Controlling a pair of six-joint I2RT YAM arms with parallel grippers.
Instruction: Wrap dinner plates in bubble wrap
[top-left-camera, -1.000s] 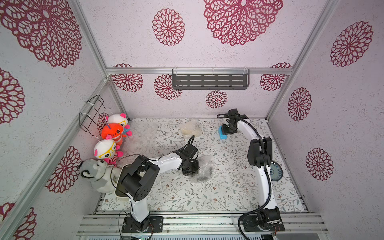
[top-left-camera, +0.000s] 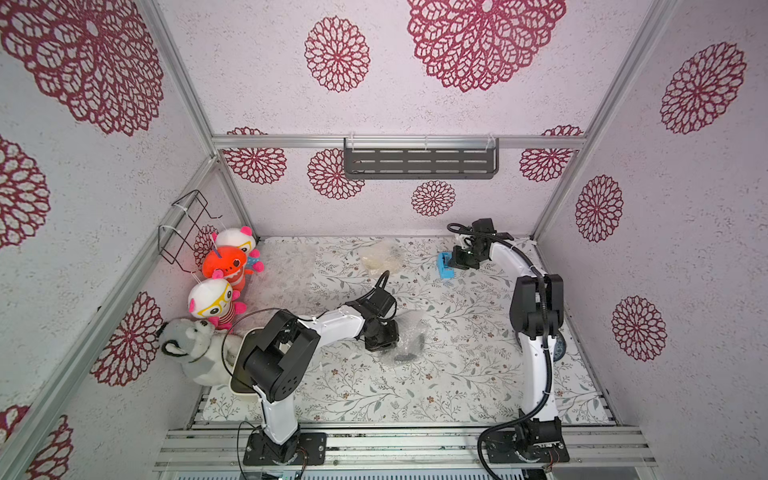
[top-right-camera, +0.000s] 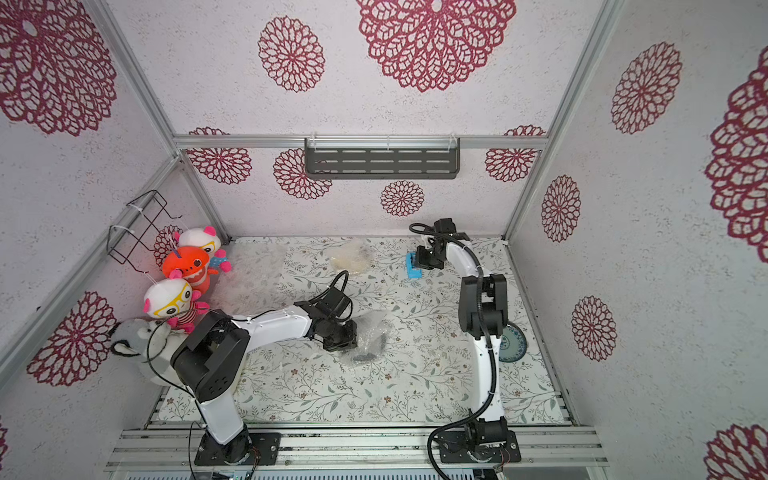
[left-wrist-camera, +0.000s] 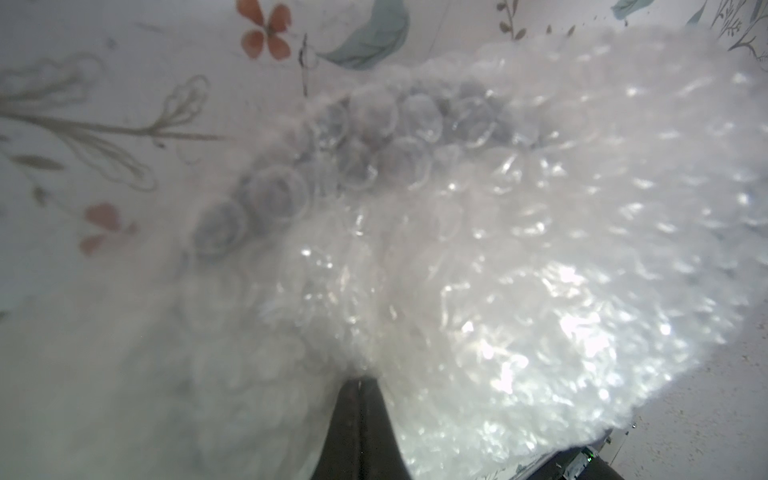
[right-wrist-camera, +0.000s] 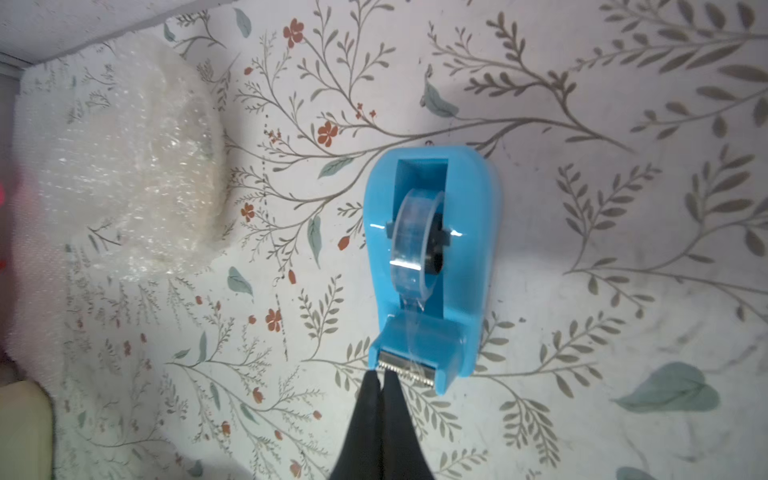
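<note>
A blue tape dispenser (right-wrist-camera: 473, 264) lies on the patterned cloth, its clear tape roll (right-wrist-camera: 411, 244) facing up and the tape strip (right-wrist-camera: 413, 332) running to the metal cutter. Just past the cutter is my right gripper, its fingers together with nothing between them; the tape end is outside them. A bubble-wrapped plate (top-left-camera: 413, 344) lies mid-table, its dark rim (left-wrist-camera: 368, 136) showing through the wrap. On it rests my left gripper, fingers together against the wrap; whether they pinch a fold cannot be told. A blue-green plate (top-right-camera: 513, 344) sits at the right edge.
Another bubble-wrapped bundle (right-wrist-camera: 160, 152) lies left of the dispenser, near the back. Loose bubble wrap (top-left-camera: 284, 272) spreads at the back left. Plush toys (top-left-camera: 212, 300) and a cream bin (top-left-camera: 241, 384) line the left side. Cloth between dispenser and wrapped plate is clear.
My right gripper closed at the blue tape dispenser but did not catch the tape end. My right gripper has shifted right. The left arm has not moved.
</note>
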